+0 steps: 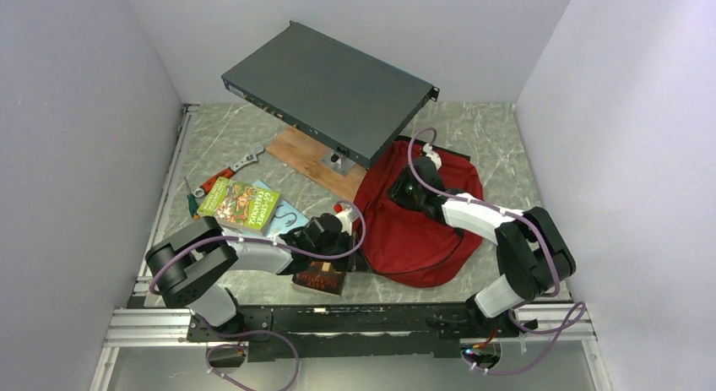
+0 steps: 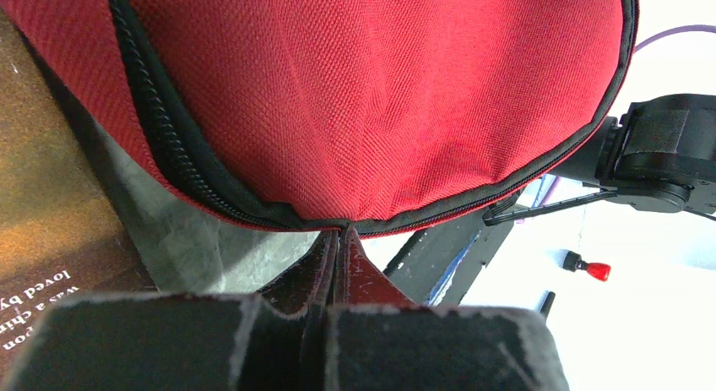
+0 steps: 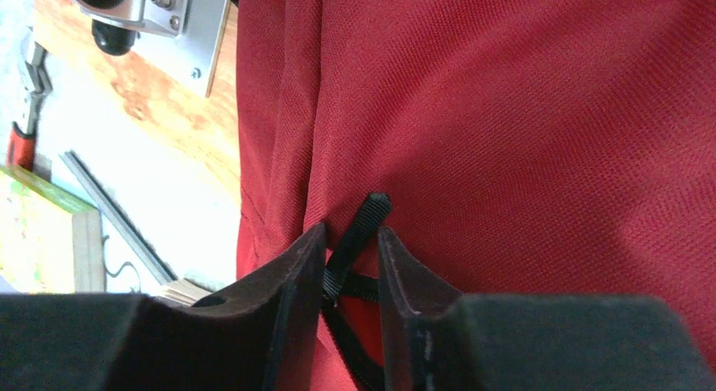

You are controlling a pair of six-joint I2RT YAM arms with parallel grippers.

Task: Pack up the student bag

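Note:
A red fabric bag (image 1: 422, 256) lies open right of centre. My left gripper is shut on the zipper edge (image 2: 219, 197) at the bag's lower-left, above a dark brown book (image 1: 317, 278). My right gripper is part open over the bag's upper part, with a black zipper pull strap (image 3: 363, 218) between or just beyond its fingertips; whether it touches the strap I cannot tell.
A green book (image 1: 238, 207) on a blue one (image 1: 287, 218) lies left, with pliers or a wrench (image 1: 221, 176). A large grey metal box (image 1: 329, 87) on a wooden board (image 1: 295, 154) overhangs behind the bag's left side.

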